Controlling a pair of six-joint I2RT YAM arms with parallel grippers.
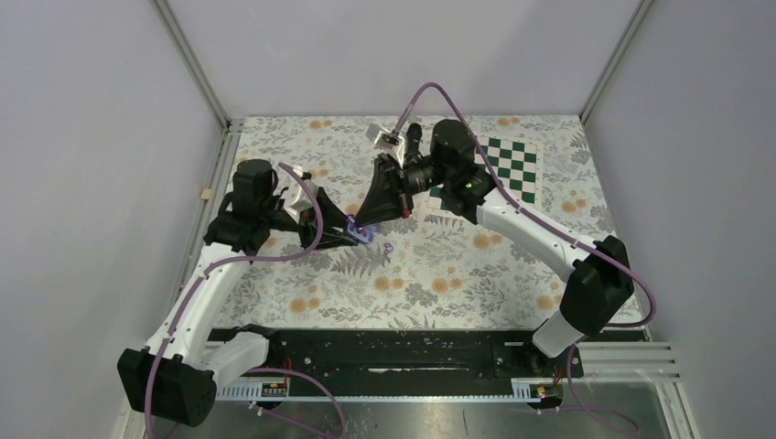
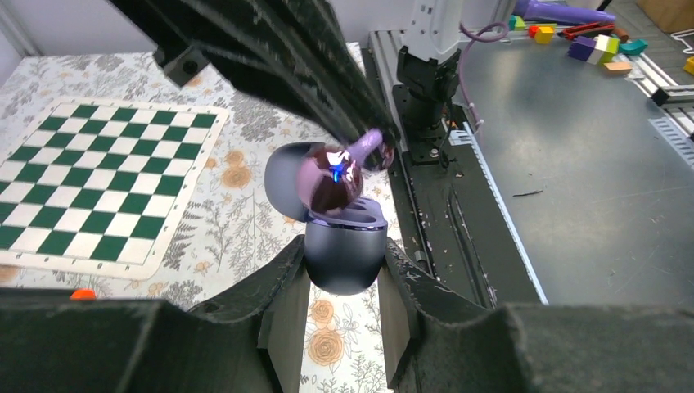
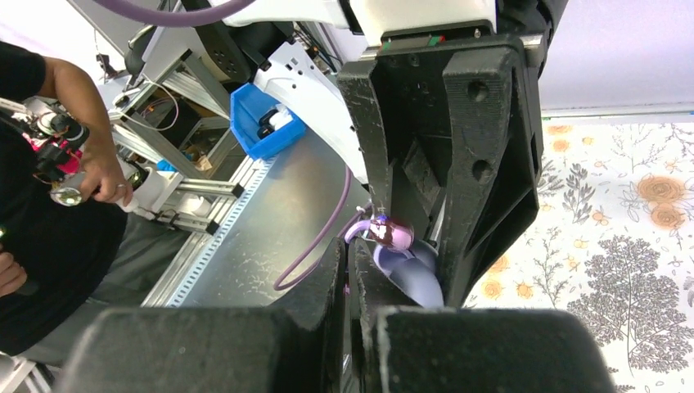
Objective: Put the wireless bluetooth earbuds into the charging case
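Observation:
My left gripper is shut on the dark blue-violet charging case (image 2: pixel 345 258), whose lid (image 2: pixel 286 182) stands open. Directly above the case opening in the left wrist view is a shiny purple earbud (image 2: pixel 330 178), partly covering the case. Its thin stem meets the fingertips of my right gripper (image 1: pixel 360 221), which is shut on it. From the right wrist, the earbud (image 3: pixel 391 234) shows just beyond the closed fingers (image 3: pixel 331 282), in front of the case (image 3: pixel 416 278). Whether it touches the case is unclear. Another small purple earbud (image 1: pixel 388 248) lies on the table, right of the case.
A green-and-white checkered board (image 1: pixel 512 166) lies at the back right, partly under the right arm. The patterned tablecloth (image 1: pixel 439 293) is clear toward the front. Both grippers are close together above the table's left-centre.

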